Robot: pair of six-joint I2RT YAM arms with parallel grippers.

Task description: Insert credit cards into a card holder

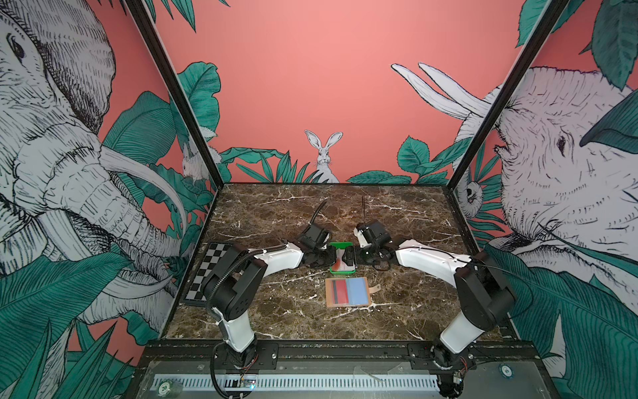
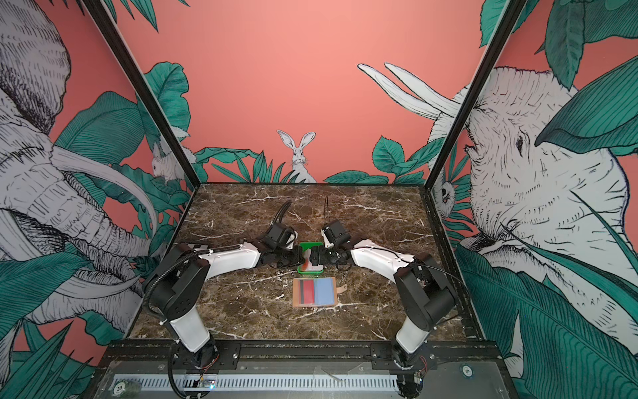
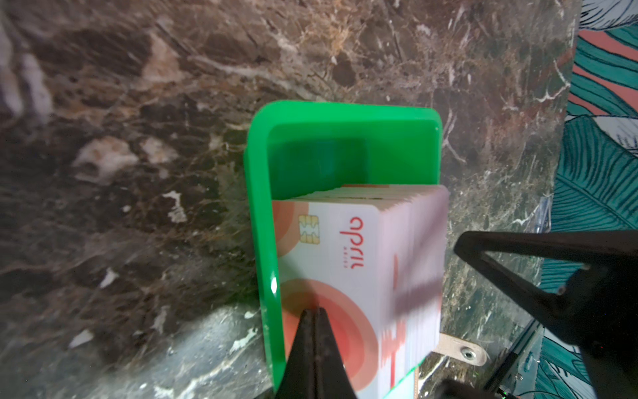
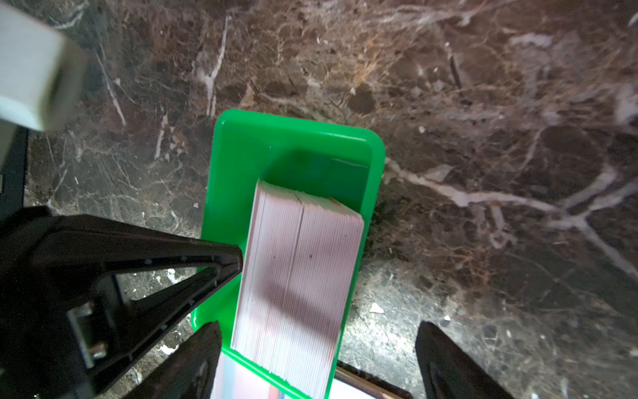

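A green tray (image 3: 261, 252) holds a dense stack of white-and-orange "april" cards (image 3: 332, 252), standing on edge. My left gripper (image 1: 332, 254) is at the tray's left side; in the left wrist view its fingers (image 3: 305, 352) meet in front of the cards, shut with nothing seen between them. My right gripper (image 1: 352, 256) is at the tray's right; in the right wrist view its fingers (image 4: 425, 352) stand apart, one on each side of the stack's lower part, none seen gripping. An open card holder (image 1: 347, 292) with red and blue sleeves lies in front of the tray.
A black-and-white checkered board (image 1: 209, 269) lies at the far left, partly under the left arm. The back of the marble table (image 1: 398, 206) is clear.
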